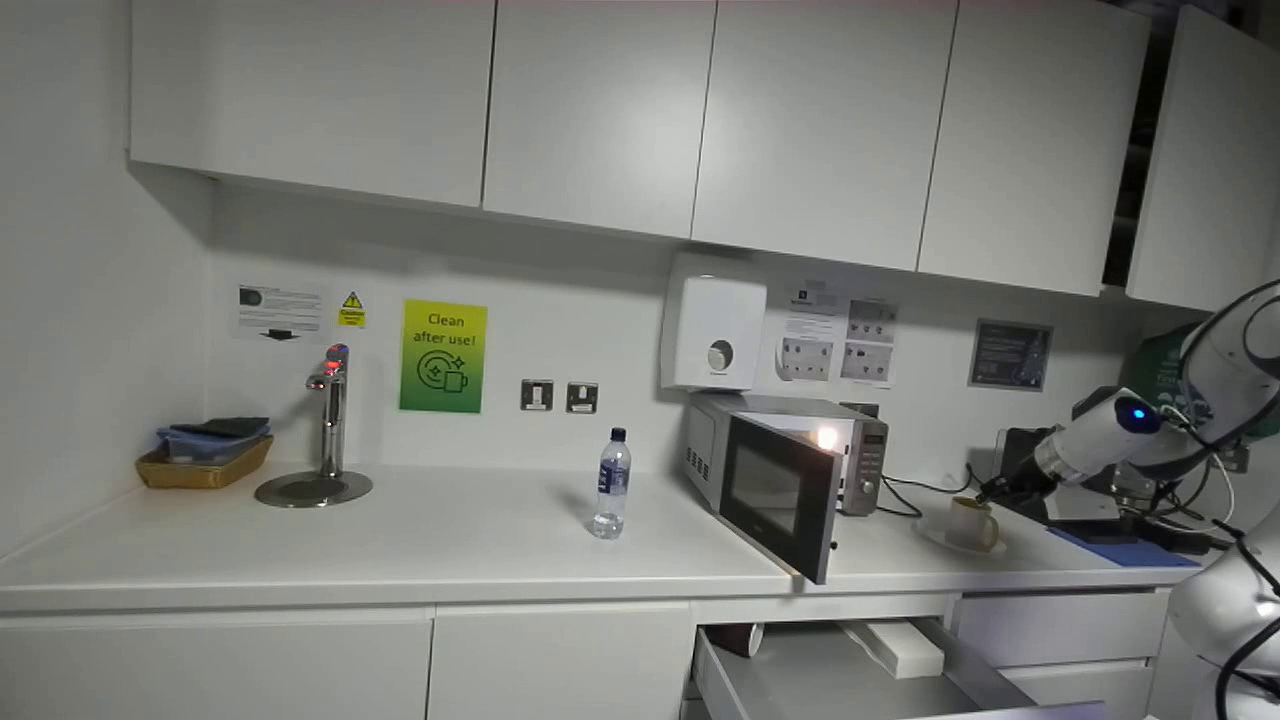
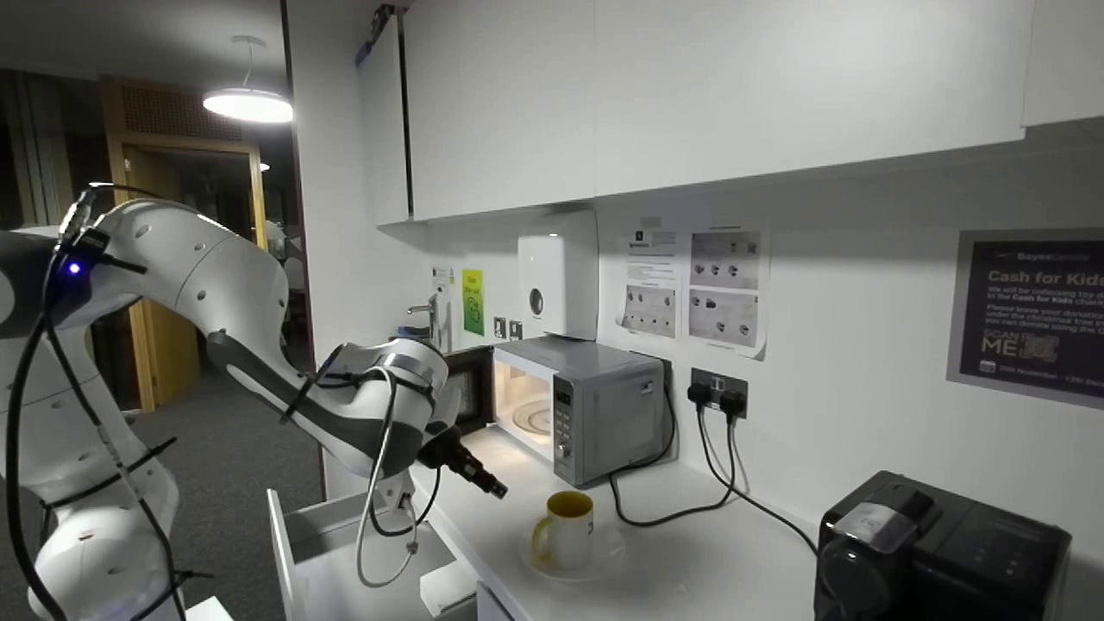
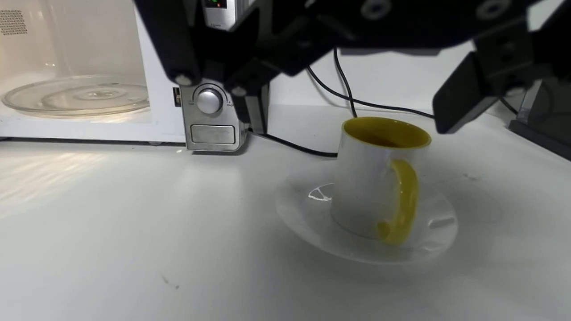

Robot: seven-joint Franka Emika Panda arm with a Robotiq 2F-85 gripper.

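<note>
A white mug (image 3: 359,182) with a yellow inside and yellow handle stands upright on a white saucer (image 3: 299,219). My gripper is open, its two fingers wide apart, with nothing held. In the wrist view the mug's rim appears between and below the fingers, nearer the right one. The second exterior view puts my gripper (image 2: 497,488) above and to the left of the mug (image 2: 571,533), apart from it. Seen from the first exterior view, the gripper (image 1: 986,494) overlaps the top of the mug (image 1: 967,526).
The microwave (image 2: 611,414) stands behind with its door (image 1: 777,492) swung out and a glass turntable (image 3: 75,95) inside. Black cables (image 2: 673,517) run behind the mug. A black machine (image 2: 942,548) is to the right, an open drawer (image 1: 816,690) below. A bottle (image 1: 612,486) stands farther left.
</note>
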